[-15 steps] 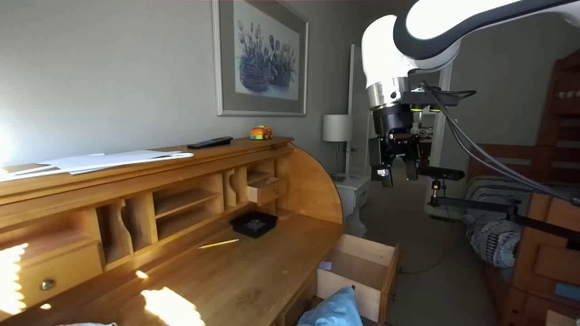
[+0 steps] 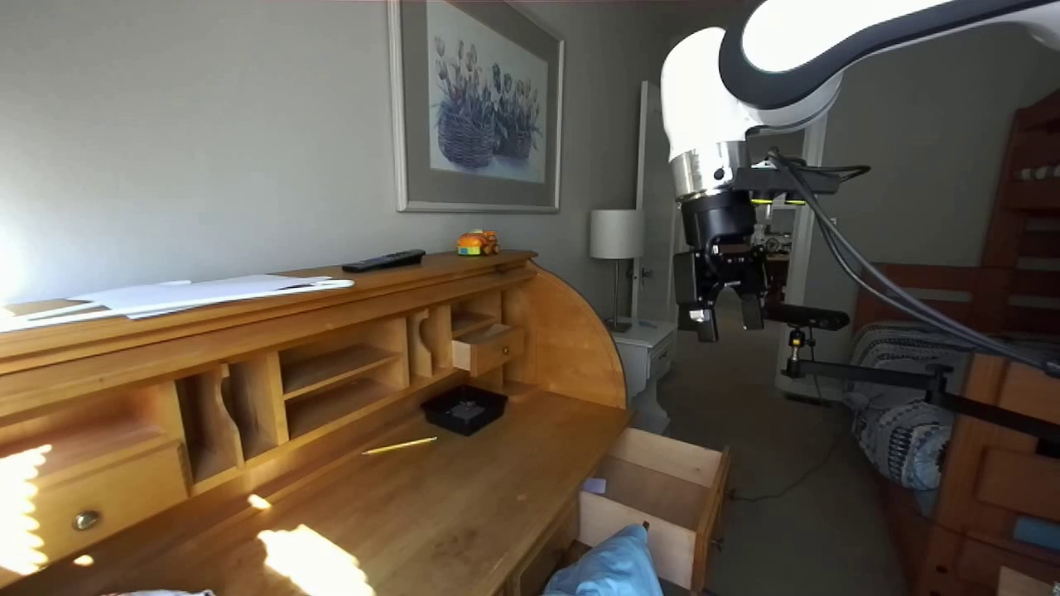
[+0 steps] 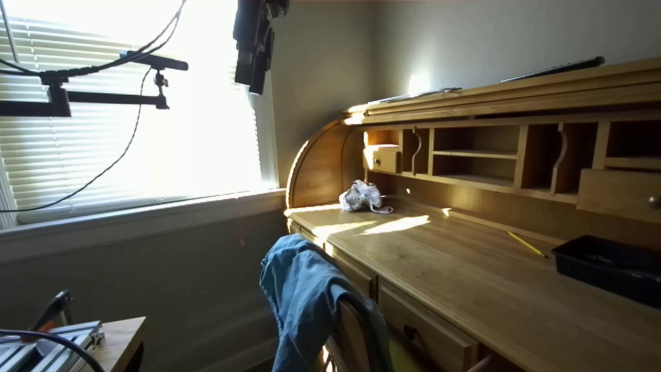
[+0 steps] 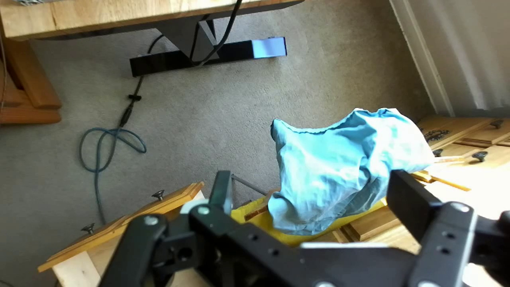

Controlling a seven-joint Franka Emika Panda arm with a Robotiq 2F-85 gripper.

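High above the floor, to the right of the roll-top desk [image 2: 477, 477], my gripper [image 2: 733, 326] hangs pointing down. Its fingers stand apart in the wrist view, with no object held between the fingers. Far below it in that view, a blue cloth [image 4: 330, 172] is draped over a chair. On the desktop lie a yellow pencil [image 2: 399, 446] and a black tray [image 2: 464, 408], the pencil to the tray's left. One lower desk drawer [image 2: 656, 487] is pulled out. A small upper drawer [image 2: 489, 348] is partly out.
A remote [image 2: 383, 260], papers [image 2: 189, 294] and an orange toy [image 2: 478, 243] rest on the desk's top ledge. A white crumpled bag [image 3: 362, 196] sits at the desk's window end. Near my gripper, a camera on an arm [image 2: 810, 317] sticks out. Much of the desktop is clear.
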